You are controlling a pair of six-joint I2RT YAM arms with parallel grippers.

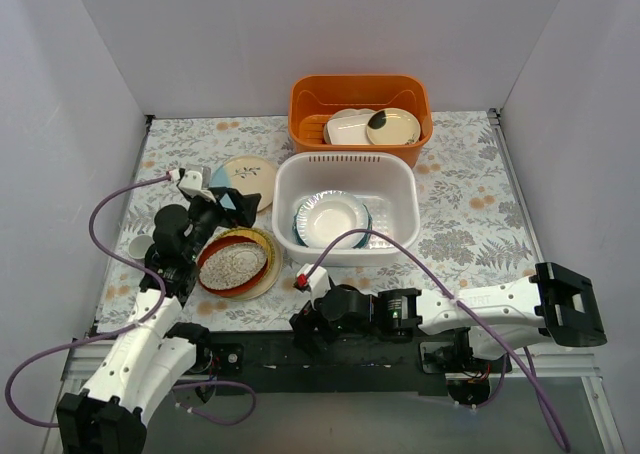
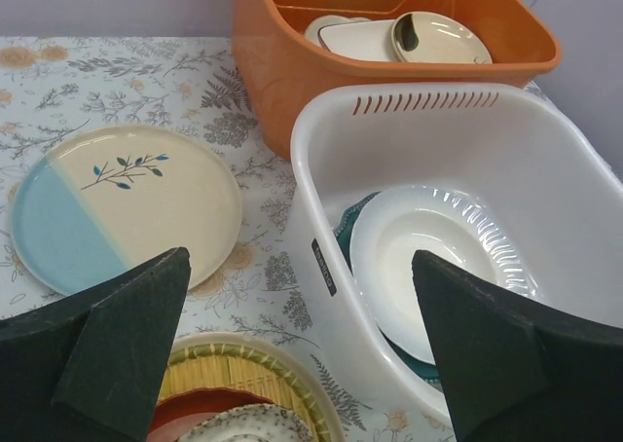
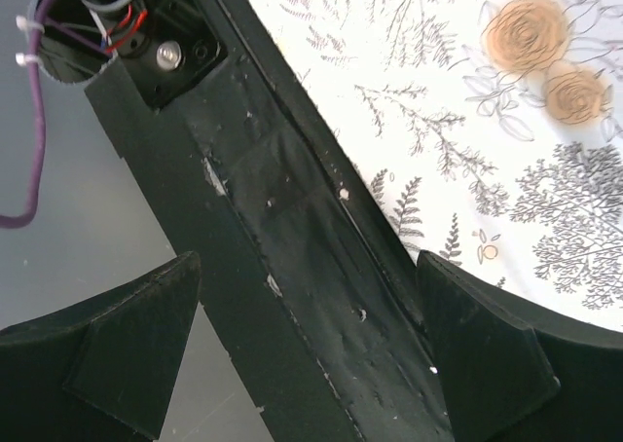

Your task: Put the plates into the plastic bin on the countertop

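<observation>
A white plastic bin (image 1: 400, 209) stands mid-counter, with a white plate (image 1: 332, 219) over a teal-edged one inside it. Left of the bin lies a flat cream-and-blue plate (image 2: 146, 199) with a leaf sprig. Nearer the front, a speckled plate (image 1: 232, 265) rests in a red dish on a yellow woven piece and a larger pale plate (image 2: 326, 403). My left gripper (image 1: 250, 209) is open above the area between the flat plate and the stack, nothing between its fingers. At the counter's front edge my right gripper (image 1: 305, 329) is open and empty.
Behind the white bin stands an orange bin (image 1: 305, 99) holding several plates or dishes (image 1: 393, 127). A white cup (image 1: 140, 246) sits at the left, partly behind the left arm. Patterned counter (image 1: 470, 204) to the right is clear.
</observation>
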